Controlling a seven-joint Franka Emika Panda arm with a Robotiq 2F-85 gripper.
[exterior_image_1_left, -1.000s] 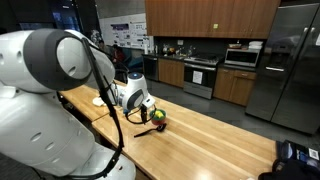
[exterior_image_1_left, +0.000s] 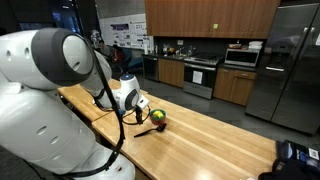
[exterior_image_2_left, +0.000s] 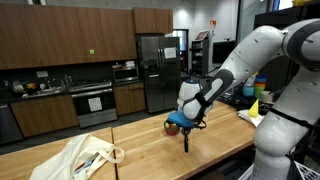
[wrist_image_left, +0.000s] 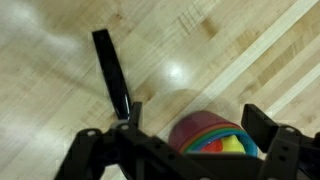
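A long black utensil (wrist_image_left: 113, 73), perhaps a spoon, lies flat on the wooden table. Beside it stands a round bowl (wrist_image_left: 183, 130) with a coloured, layered rim, holding red and yellow things. From above, the wrist view shows my gripper open, its fingers apart over the bowl's near side, with nothing held between them. The black object is just off the left finger, and part of the bowl is hidden by the gripper. In exterior view 1 the bowl (exterior_image_1_left: 158, 117) and the black object (exterior_image_1_left: 150, 131) appear close to the arm's end.
A white canvas tote bag (exterior_image_2_left: 78, 160) lies on the table's left in exterior view 2. Much of the wooden tabletop (exterior_image_1_left: 215, 150) is bare to the right of the bowl in exterior view 1. A dark object (exterior_image_1_left: 296, 158) sits at the far right edge.
The arm's white links have shifted slightly in exterior view 1. The bowl and the black object look unmoved.
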